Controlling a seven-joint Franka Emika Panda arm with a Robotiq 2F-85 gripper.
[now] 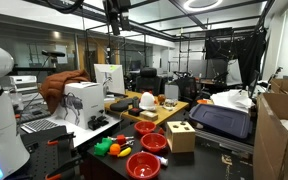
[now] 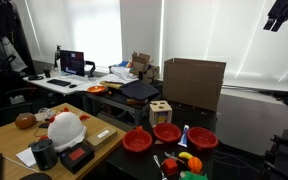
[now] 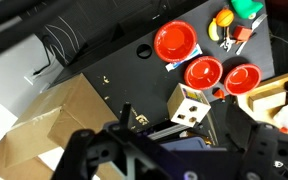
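Note:
High above the table, my gripper (image 1: 115,26) hangs at the top of the first exterior view, well clear of every object. In the wrist view the two dark fingers (image 3: 126,114) stand wide apart, with nothing held between them. Three red bowls rest on the black table: one near bowl (image 1: 143,166), a middle bowl (image 1: 153,143) and a far bowl (image 1: 144,127). Beside them stands a light wooden box (image 1: 180,137) with differently shaped holes. Colourful toy food, including a green piece (image 3: 247,7) and an orange one (image 3: 224,17), lies close to the bowls.
A large cardboard box (image 2: 193,84) borders one side of the table. Behind the wooden box is a dark blue tray (image 1: 219,120). A wooden desk (image 2: 87,160) carries a white plush toy (image 2: 67,129) and small items. The air around the gripper is free.

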